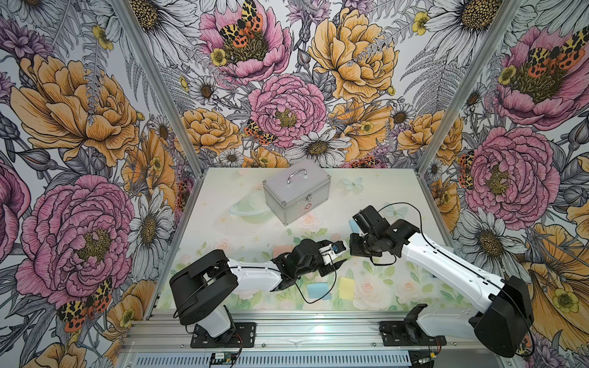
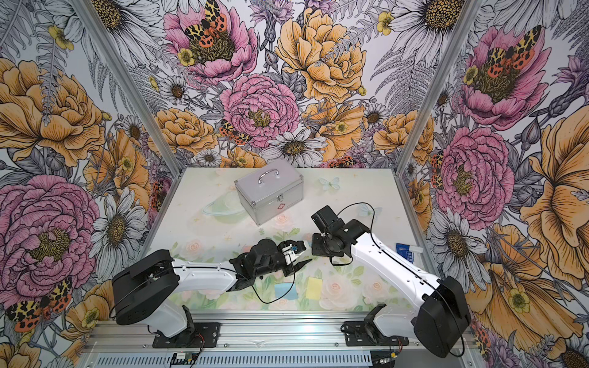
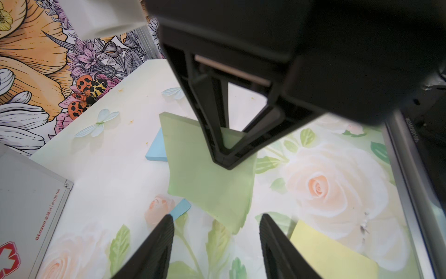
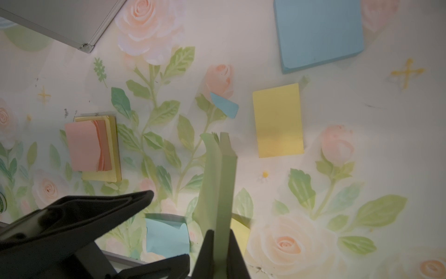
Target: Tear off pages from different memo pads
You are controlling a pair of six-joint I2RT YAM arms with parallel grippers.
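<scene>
A green memo pad (image 3: 209, 181) hangs above the table, pinched near its upper edge by my right gripper. Seen edge-on in the right wrist view, the green pad (image 4: 226, 186) has a green sheet (image 4: 206, 195) bowing away on its left side. My left gripper is open, its fingers apart and empty, facing the pad's lower edge with a gap between. From the right wrist camera the left gripper appears left of the pad. A blue pad (image 4: 320, 37) and a pink pad (image 4: 83, 146) lie on the table.
A blue sheet (image 4: 167, 237) and a yellow sheet (image 4: 240, 232) lie near the front edge. Farther back are a yellow paper block (image 4: 278, 121) and a small blue scrap (image 4: 224, 105). A silver case (image 1: 297, 193) stands at the back; the table's back left is clear.
</scene>
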